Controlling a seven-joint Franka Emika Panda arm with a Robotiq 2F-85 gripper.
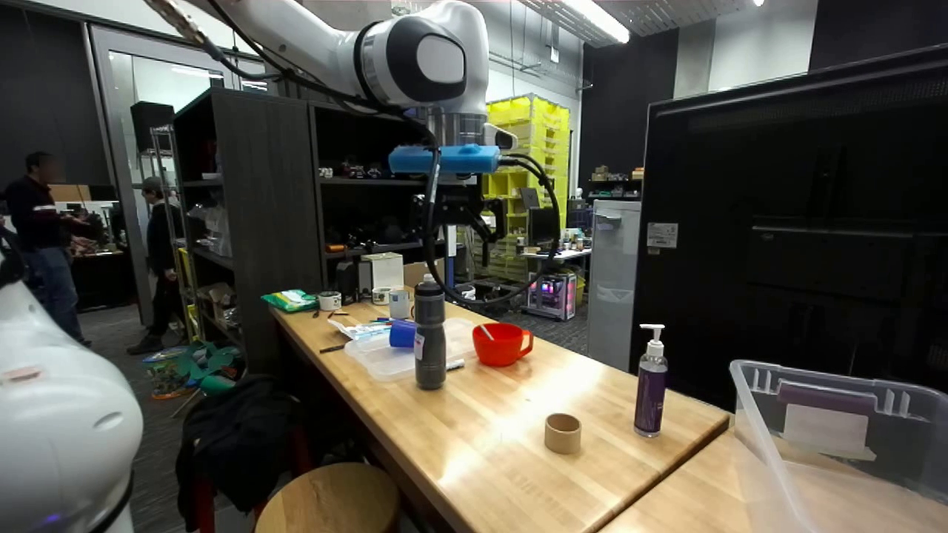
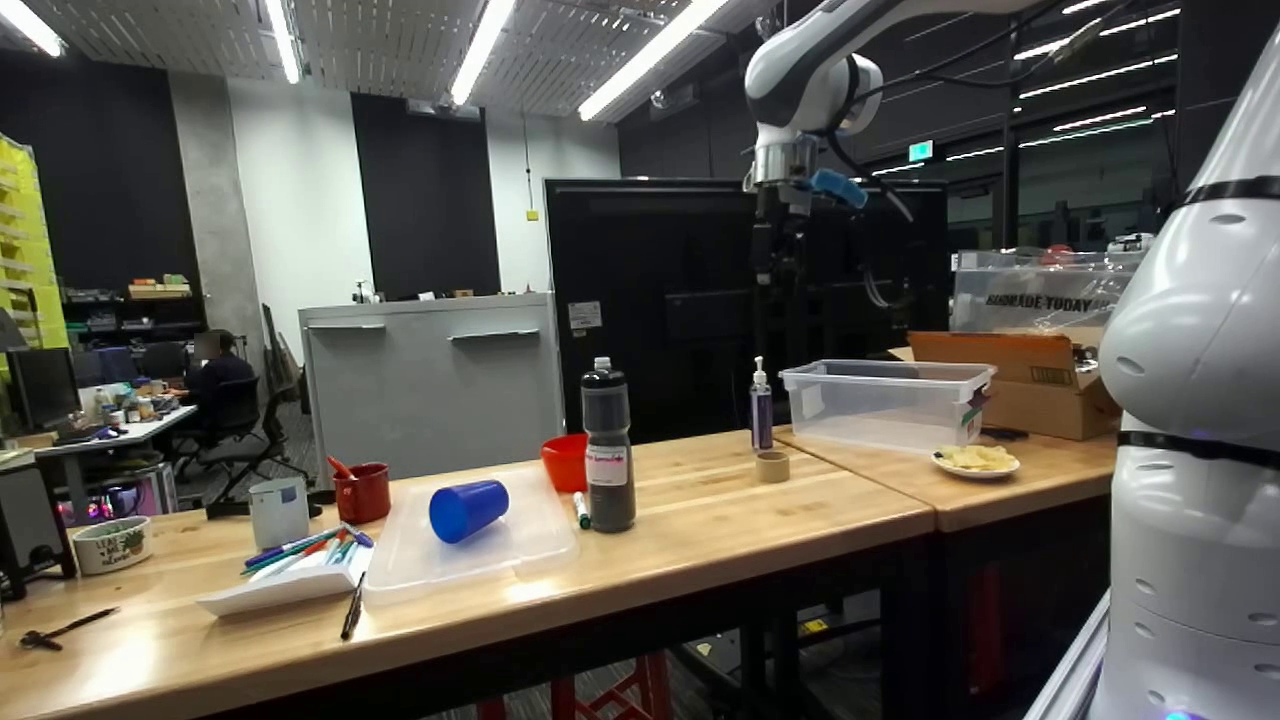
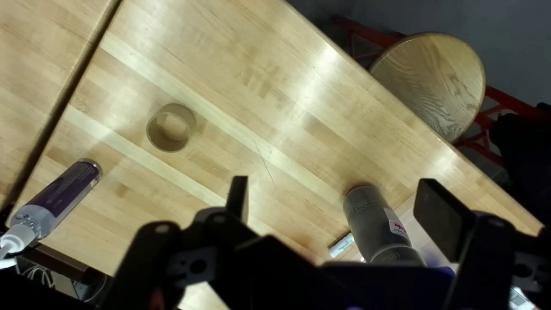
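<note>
High above the wooden table, my gripper is open, its two black fingers wide apart with nothing held between them. Below it, in the wrist view, a dark grey bottle (image 3: 374, 222) appears near the right finger; it stands upright on the table in both exterior views. A brown cardboard ring (image 1: 562, 434) sits by itself on the bare wood. Close to the table seam stands a pump bottle (image 1: 650, 391) with a purple label. The red cup (image 1: 500, 345) is behind the grey bottle, and a blue cup (image 2: 469, 510) lies on its side on a translucent lid (image 2: 408, 574).
A clear plastic bin (image 2: 888, 404) and a plate of yellow food (image 2: 975, 461) occupy the adjoining table. Pens lie on white paper (image 2: 288, 584) near several mugs. A wooden stool (image 3: 431, 85) stands beside the table. The wood around the ring is largely clear.
</note>
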